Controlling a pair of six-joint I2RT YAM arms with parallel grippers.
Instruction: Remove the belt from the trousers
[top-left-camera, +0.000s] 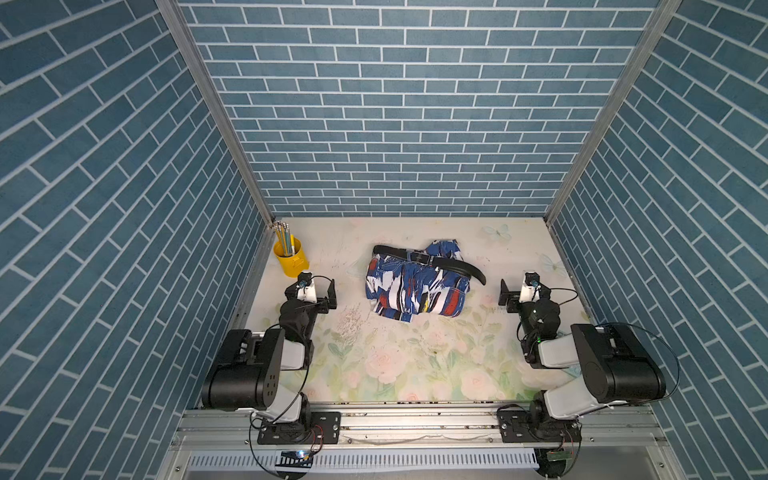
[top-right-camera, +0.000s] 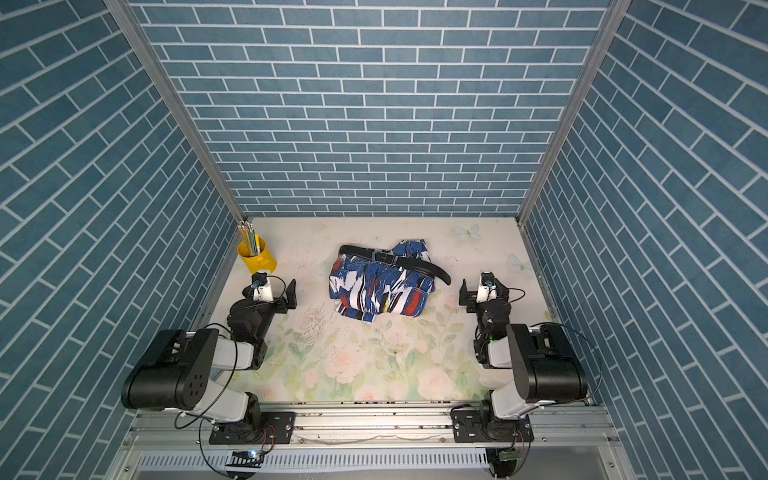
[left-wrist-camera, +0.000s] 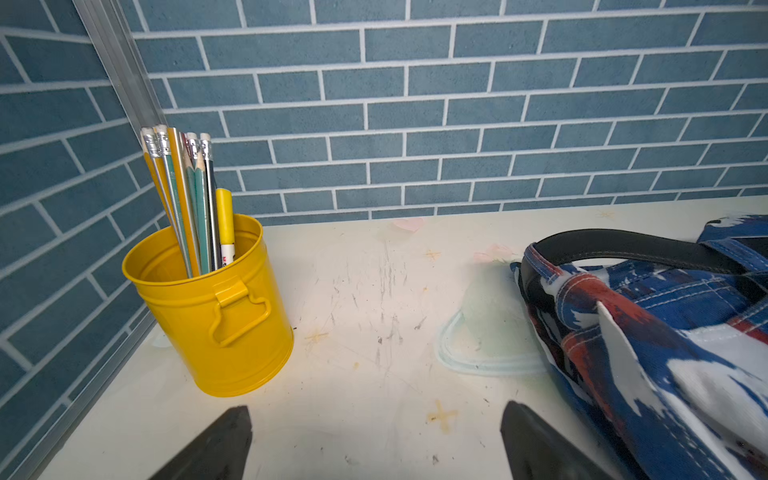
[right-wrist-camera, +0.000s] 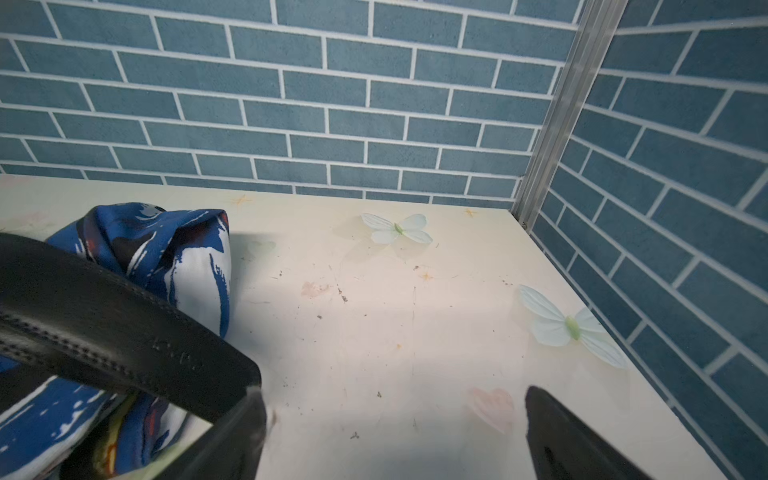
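Observation:
Blue, white and red patterned trousers (top-left-camera: 408, 288) lie folded in the middle of the table, with a black belt (top-right-camera: 424, 265) along their waistband; the belt's free end sticks out to the right. In the left wrist view the belt (left-wrist-camera: 608, 241) runs through the loops. My left gripper stands open to the left of the trousers, low over the table, empty. My right gripper is open to the right of them, the belt's tip (right-wrist-camera: 216, 376) close to its left finger, nothing held.
A yellow cup (left-wrist-camera: 232, 344) of pencils stands at the back left of the table. Tiled walls enclose the back and sides. The front and back right of the table are clear.

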